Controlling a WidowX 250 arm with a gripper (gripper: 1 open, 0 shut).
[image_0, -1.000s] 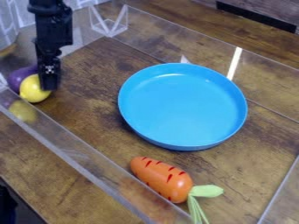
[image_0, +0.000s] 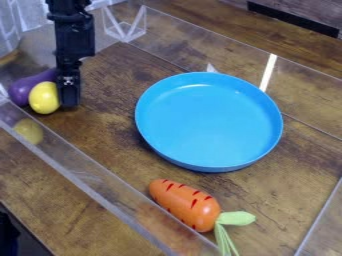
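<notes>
My black gripper (image_0: 66, 92) is lowered at the upper left, open, with its fingertips beside a yellow toy (image_0: 43, 98) and a purple eggplant-like toy (image_0: 24, 88) against the clear left wall. Whether the fingers touch either toy is unclear. A blue plate (image_0: 209, 118) sits empty at the centre right, and an orange toy carrot (image_0: 187, 205) with green leaves lies at the bottom.
Clear plastic walls (image_0: 94, 185) bound the wooden surface (image_0: 114, 130) on several sides. Bare wood lies between the toys and the plate, and behind the plate.
My gripper has shifted slightly to the right and down beside the yellow toy, more of which shows now. The plate and carrot are unchanged.
</notes>
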